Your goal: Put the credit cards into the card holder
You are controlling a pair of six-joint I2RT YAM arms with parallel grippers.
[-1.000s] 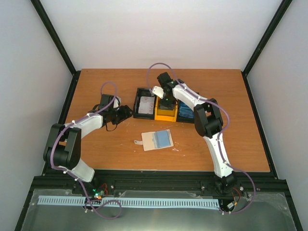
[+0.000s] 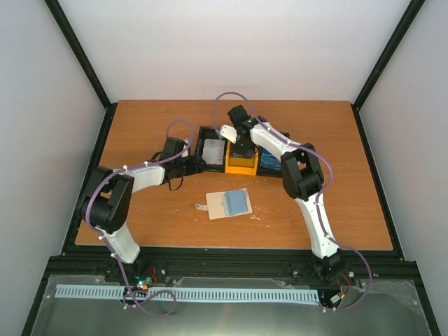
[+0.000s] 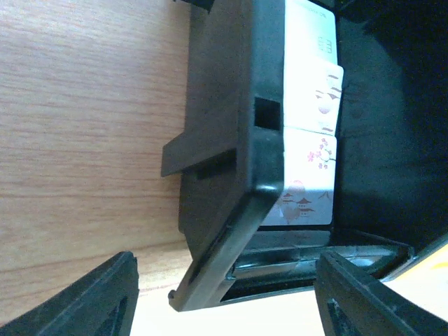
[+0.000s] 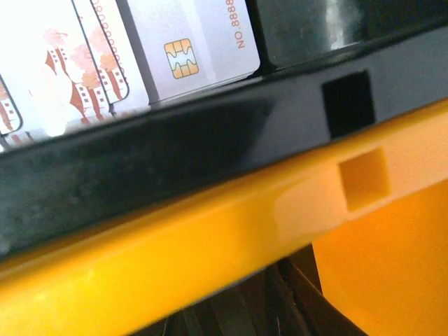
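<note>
White credit cards (image 2: 213, 152) lie in the left black bin (image 2: 210, 169). In the left wrist view, the printed cards (image 3: 308, 161) rest along that bin's wall. My left gripper (image 2: 199, 164) is at the bin's near left corner, its fingers (image 3: 94, 297) wide apart and the bin's corner showing between them. The card holder (image 2: 217, 205) lies open on the table, beige with a light blue inner part. Into the yellow bin (image 2: 240, 171) reaches my right gripper (image 2: 242, 148). In the right wrist view the bin rims hide most of its dark fingers, and whether they hold anything is unclear.
A third black bin with blue contents (image 2: 269, 161) stands to the right of the yellow one, partly under my right arm. Bin rims stand close to both grippers. The table front (image 2: 294, 224) is clear around the card holder.
My left gripper has moved right, from just beside the left bin to its near left corner. The right arm, bins and card holder look unmoved.
</note>
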